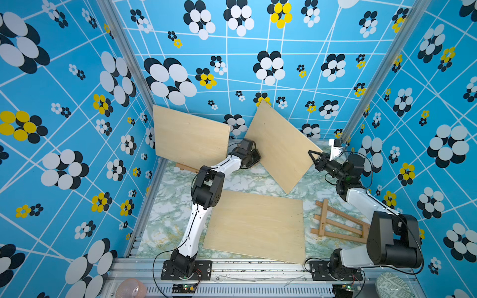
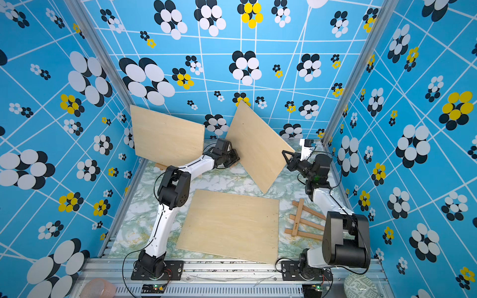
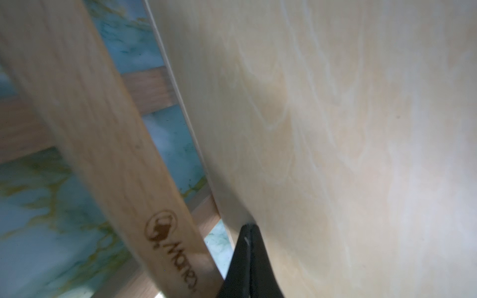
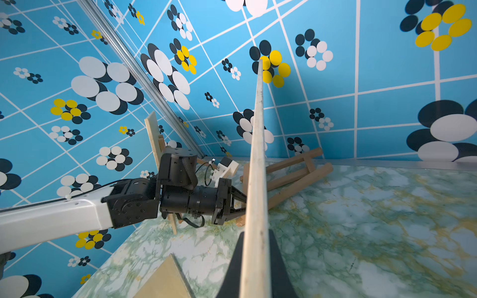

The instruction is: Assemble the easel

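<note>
A plywood panel [image 1: 275, 144] stands angled at the back centre. My right gripper [image 1: 313, 155] is shut on its upper right corner; its thin edge [image 4: 258, 149] runs away from those fingers in the right wrist view. My left gripper [image 1: 254, 158] is low at that panel's left side. The left wrist view shows its fingertips shut beside the panel face [image 3: 337, 124], nothing visible between them, next to a wooden bar [image 3: 99, 149] with crossbars behind. Another panel [image 1: 191, 136] stands back left on wooden pieces; a third [image 1: 253, 226] lies flat at the front.
A wooden easel frame [image 1: 323, 218] lies front right, beside the right arm. Walls surround the workspace closely at the back and sides. Bare marble floor shows at the front left and between the panels.
</note>
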